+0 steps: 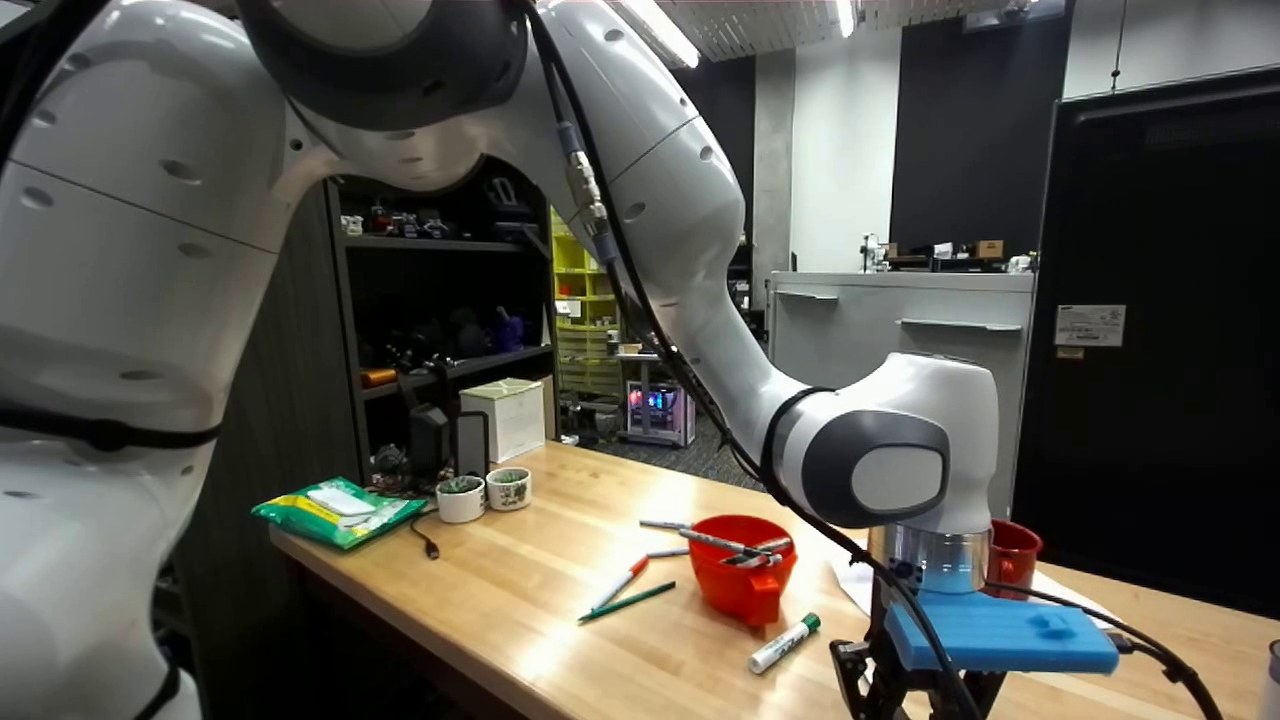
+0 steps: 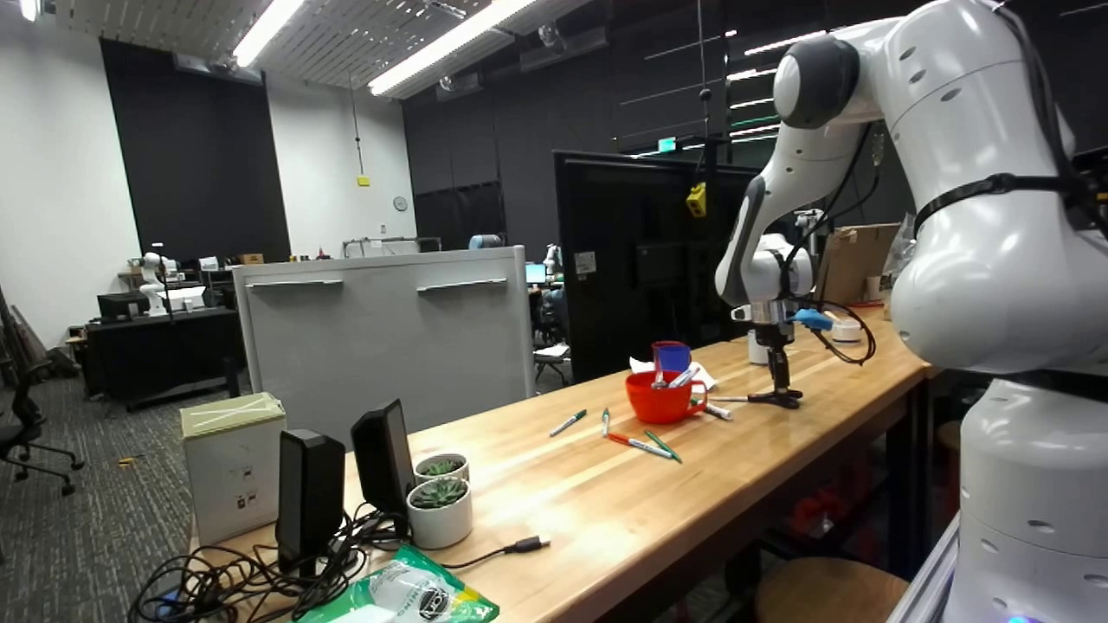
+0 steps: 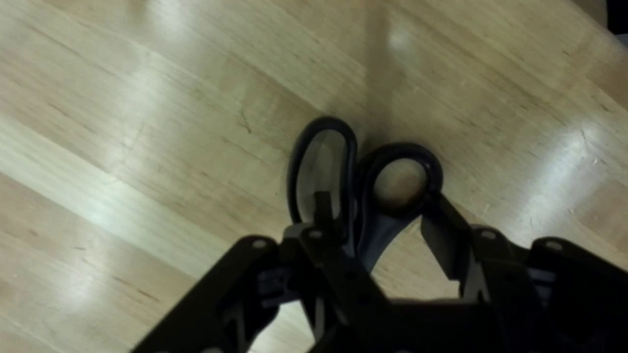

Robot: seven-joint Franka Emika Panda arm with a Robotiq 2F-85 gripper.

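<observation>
Black-handled scissors lie on the wooden table, their two finger loops point(image 3: 293, 170) showing in the wrist view. My gripper is over them with its fingers apart. One fingertip overlaps the left loop; the other is at the outer side of the right loop. Part of the handle passes between the fingers, and whether they touch it is unclear. The gripper's body hides the blades there. In exterior view 2 the gripper point(image 2: 779, 395) is down at the tabletop, the scissors point(image 2: 733, 399) pointing out beside it. Exterior view 1 cuts off the fingertips below.
A red mug point(image 1: 734, 593) holding several markers stands near the gripper, with a green-capped marker point(image 1: 785, 643) and other pens lying around it. A second red mug point(image 1: 1014, 554) is behind the wrist. Bare tabletop surrounds the scissor loops.
</observation>
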